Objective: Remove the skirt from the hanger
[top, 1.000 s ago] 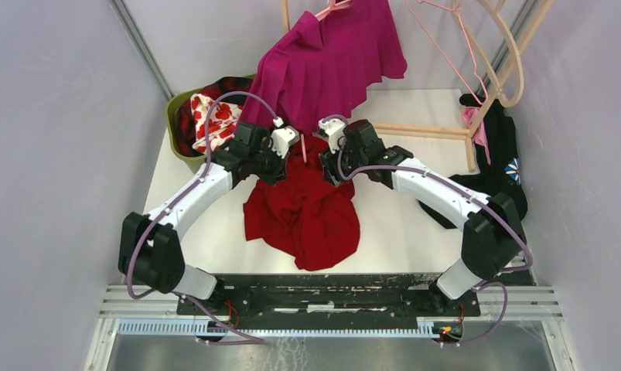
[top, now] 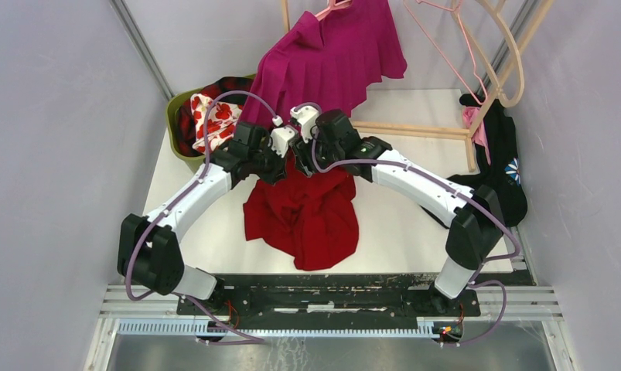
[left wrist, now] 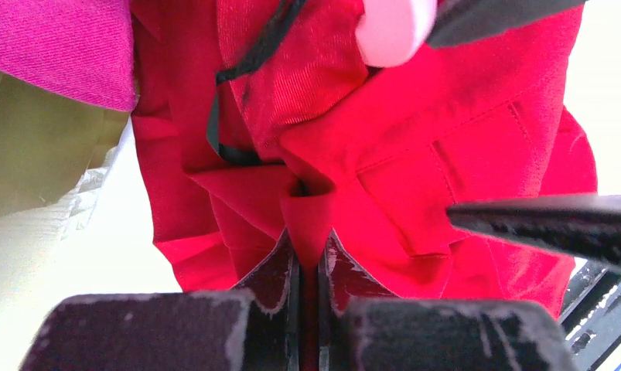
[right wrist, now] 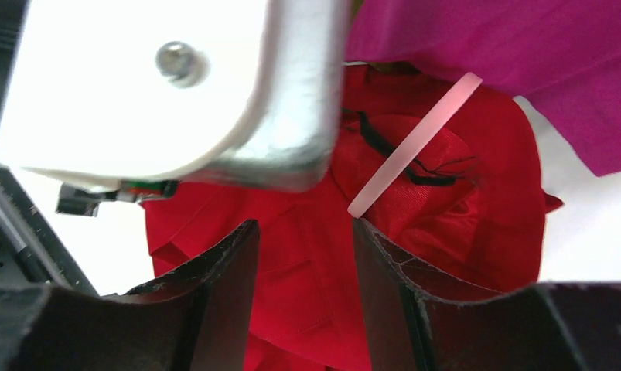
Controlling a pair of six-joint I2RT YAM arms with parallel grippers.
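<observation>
A red garment (top: 301,224) lies heaped on the white table below the rack, a black strap (left wrist: 257,54) on it. My left gripper is shut on a fold of it. My right gripper is open beside the left one; in the right wrist view a pink strip (right wrist: 411,147), apparently part of a hanger, stands just beyond its fingertips, over the red cloth. A magenta pleated garment (top: 326,62) hangs from a pink hanger at the back.
A green basket (top: 175,131) of clothes stands at the back left. A wooden rack (top: 419,130) with an empty pink hanger (top: 438,50) is at the back right, black clothing (top: 500,201) beside it. The side walls bound the space.
My right arm has moved left, bringing its gripper close against the left one over the red garment. The left arm has stayed about where it was.
</observation>
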